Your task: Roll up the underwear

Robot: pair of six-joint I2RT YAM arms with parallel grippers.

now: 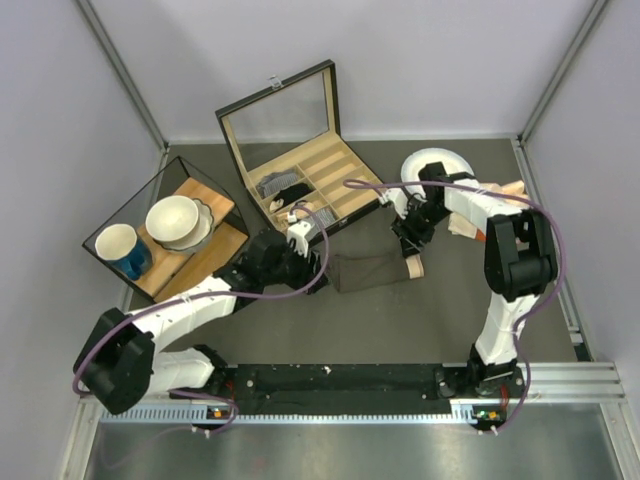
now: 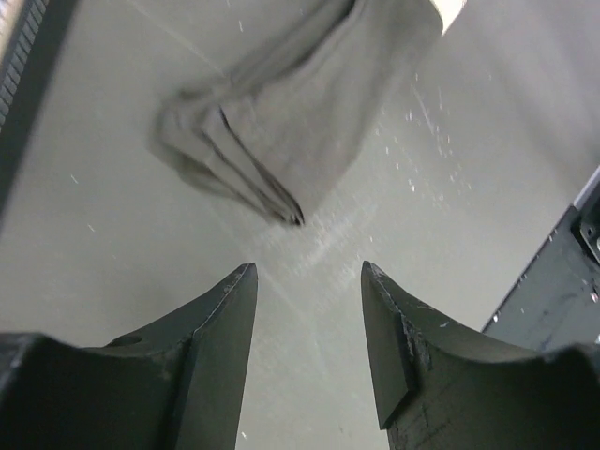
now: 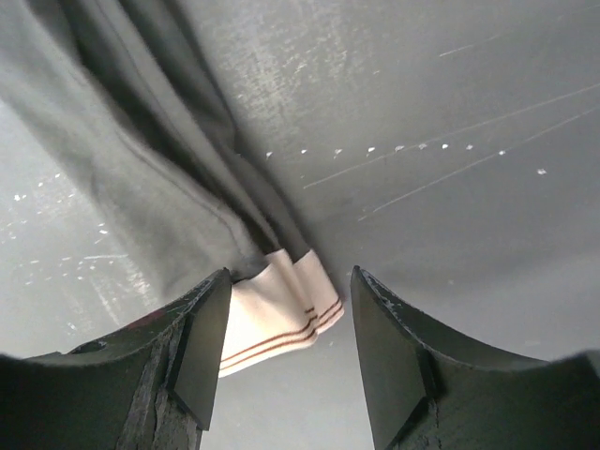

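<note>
Dark grey underwear lies on the table as a flat folded strip, its pale waistband at the right end. In the left wrist view its far end shows loose folded layers, ahead of and apart from the fingers. My left gripper stands just left of that end, part open with only bare table between its fingers. Over the waistband end hangs my right gripper. In the right wrist view its fingers are open, and the striped waistband lies below, partly behind the left finger.
Behind the underwear is an open compartment box holding several folded garments. A white plate and a peach cloth are at the back right. At left stands a rack with bowls and a mug. The front table is clear.
</note>
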